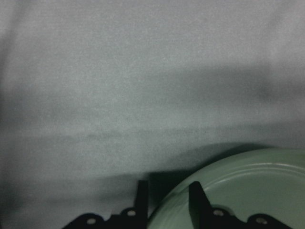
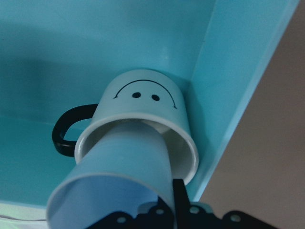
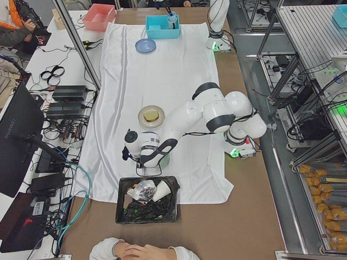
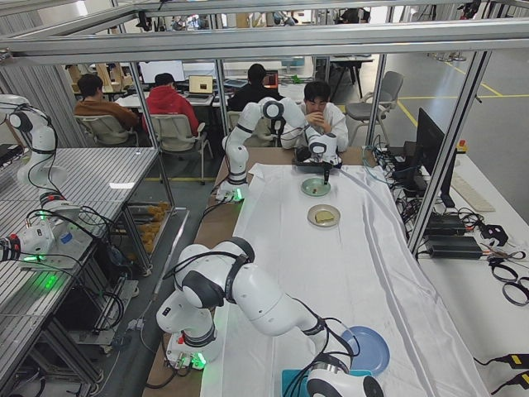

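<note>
My left gripper is open, low over the white cloth at the edge of a green plate (image 1: pixel 252 186); in the camera right view the plate (image 4: pixel 315 187) has small bits on it. A beige plate (image 3: pixel 151 116) holds a yellow item. My right gripper is at the blue bin (image 2: pixel 109 33), on a light blue cup (image 2: pixel 114 157) that sits partly inside a white smiley mug (image 2: pixel 138 95); whether its fingers grip the cup is unclear.
A black lined bin (image 3: pixel 146 216) with foil and white scraps stands at the near end. A blue plate (image 3: pixel 146 46) lies at the far end. A person's hands rest beyond the black bin.
</note>
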